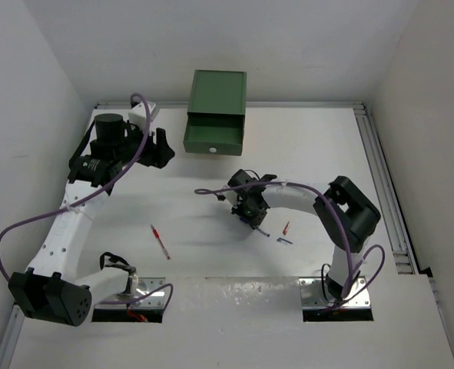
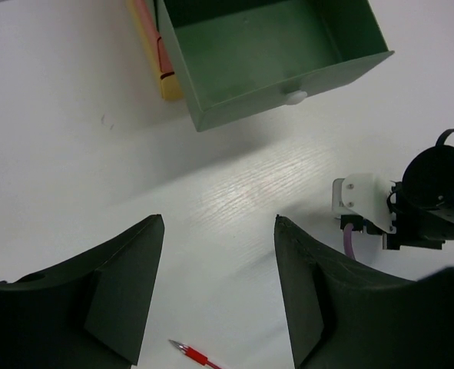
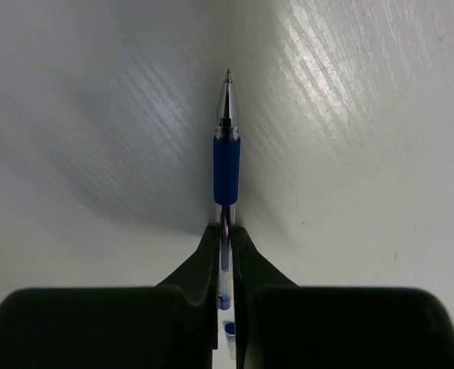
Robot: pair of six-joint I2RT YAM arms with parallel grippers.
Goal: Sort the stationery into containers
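In the right wrist view a blue pen (image 3: 227, 171) points away from me, its clear barrel pinched in my right gripper, which is shut on it. The pen is low over the white table. Beneath the fingers a small blue cap (image 3: 230, 329) is partly hidden. My left gripper stands open and empty, left of the green drawer box. In the left wrist view the green drawer (image 2: 250, 65) is pulled out. A red pen (image 1: 160, 241) lies on the left of the table; its tip shows in the left wrist view.
The box top (image 1: 218, 92) closes off the back middle. A red cap (image 1: 286, 228) and a blue cap (image 1: 285, 241) lie right of my right gripper. Beside the drawer sits a yellow and red thing (image 2: 170, 86). The table between the arms is mostly clear.
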